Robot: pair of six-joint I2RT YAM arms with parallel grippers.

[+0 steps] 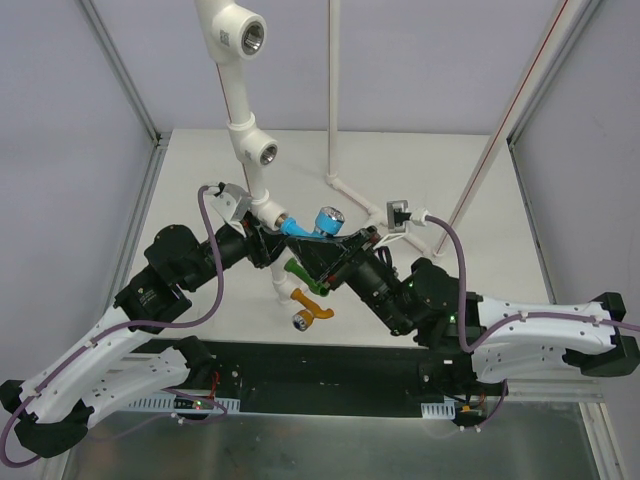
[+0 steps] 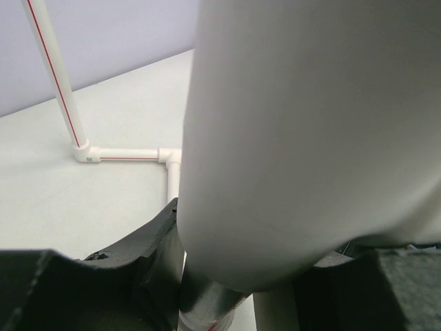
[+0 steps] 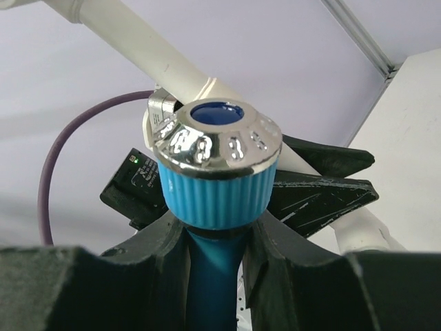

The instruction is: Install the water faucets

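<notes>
The blue faucet (image 1: 329, 221) points its base at the white pipe fitting (image 1: 266, 211); whether it is threaded in cannot be made out. Its chrome-and-blue handle (image 3: 219, 158) fills the middle of the right wrist view. My right gripper straddles the blue stem below that handle, part open, with a narrow gap showing beside the stem. My left gripper (image 1: 266, 240) is shut on the white pipe, which looms large (image 2: 289, 138) in the left wrist view. Below the grippers lie a green faucet (image 1: 305, 276) and an orange faucet (image 1: 312, 305), partly covered.
Higher up the same pipe, two metal-lined outlets (image 1: 253, 38) face outward. A thinner white pipe (image 1: 334, 80) and a slanted one (image 1: 510, 120) run behind. Both grippers crowd close together; the white board (image 1: 450, 160) at upper right is mostly clear.
</notes>
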